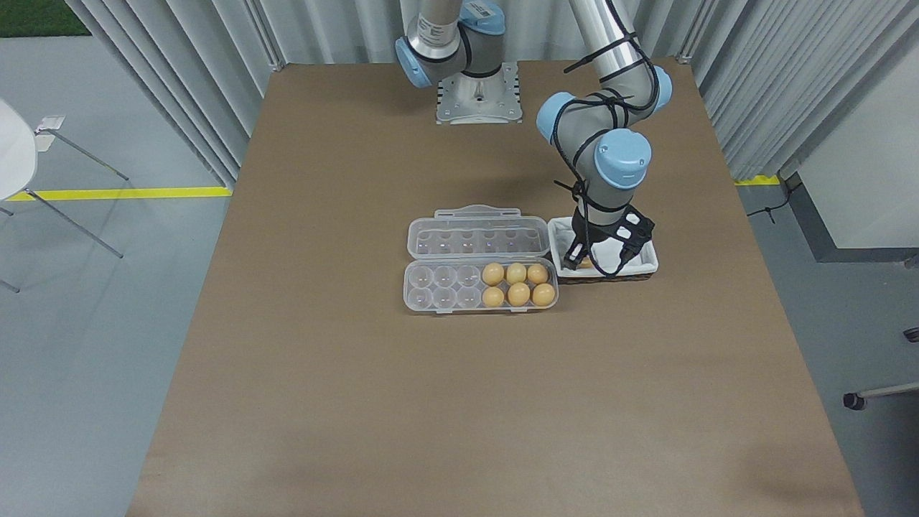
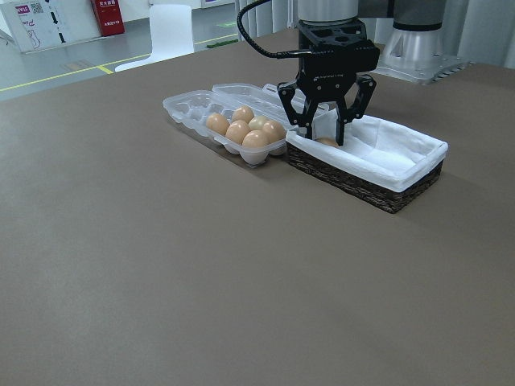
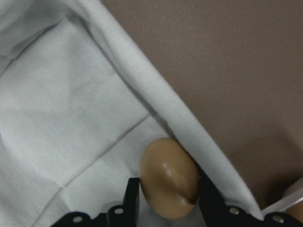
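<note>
A brown egg (image 3: pixel 168 177) lies on the white cloth lining of a dark wicker basket (image 2: pixel 354 181), against its rim. My gripper is down in the basket with a finger on either side of the egg, both appearing to touch it; whether it is closed firmly on it I cannot tell. Left of the basket, an open clear egg carton (image 1: pixel 444 297) holds several eggs (image 1: pixel 518 294) in its right part, with empty cups on the left.
The table (image 1: pixel 482 405) is clear in front and to the sides. My own arm (image 1: pixel 478 108) stands at the back middle. A white chair is off the table to the left.
</note>
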